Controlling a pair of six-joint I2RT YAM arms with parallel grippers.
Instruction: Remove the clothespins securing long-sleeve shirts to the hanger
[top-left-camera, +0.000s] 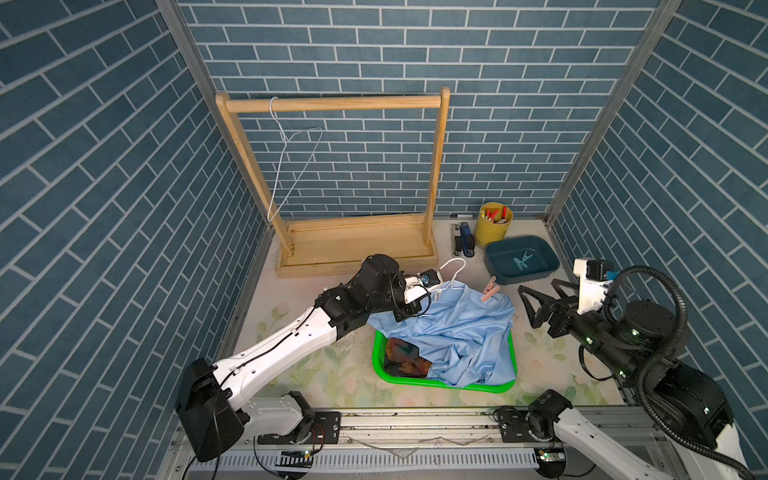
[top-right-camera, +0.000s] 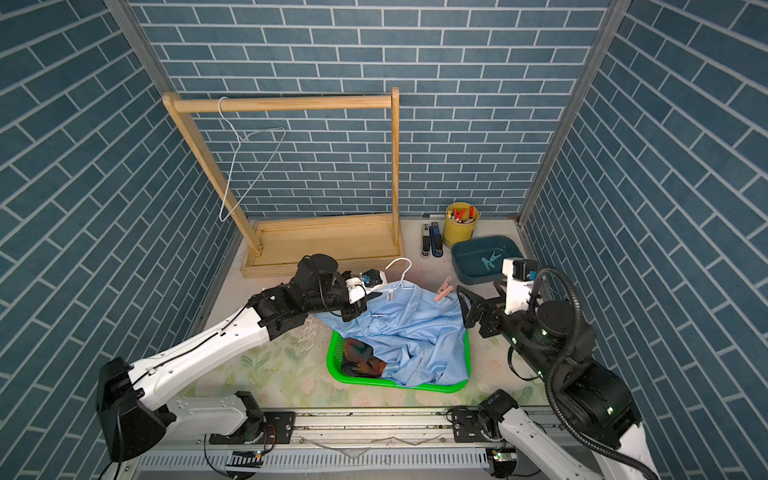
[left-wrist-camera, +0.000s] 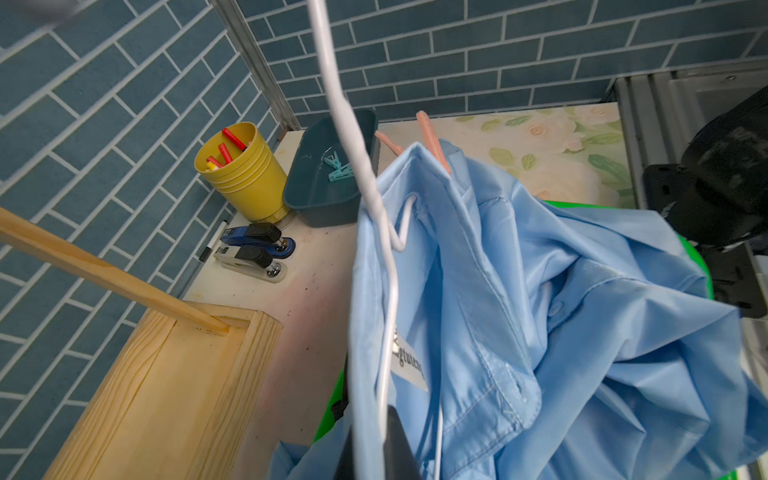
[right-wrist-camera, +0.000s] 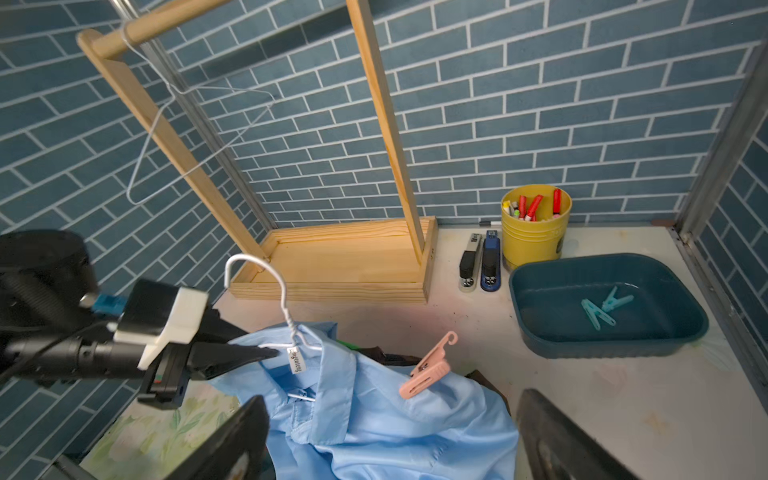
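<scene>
The light blue shirt (top-left-camera: 460, 336) lies bunched over the green basket (top-left-camera: 448, 387), its collar end raised on a white wire hanger (right-wrist-camera: 281, 292). My left gripper is shut on the hanger's thin wire beside the neck. A pink clothespin grips the shirt's right shoulder; its handles also rise behind the collar in the left wrist view. The left shoulder is hidden behind my left arm, and no clip shows there now. To the right of the pink clothespin, my right gripper (top-left-camera: 537, 287) stands open and empty, apart from the cloth.
A dark teal bin (right-wrist-camera: 608, 345) with light blue clothespins (right-wrist-camera: 605, 308) stands at the back right, near a yellow bucket (right-wrist-camera: 537, 240) and two staplers (right-wrist-camera: 490, 261). Behind the shirt is a wooden rack (top-left-camera: 336, 104) with an empty hanger (top-left-camera: 280, 172).
</scene>
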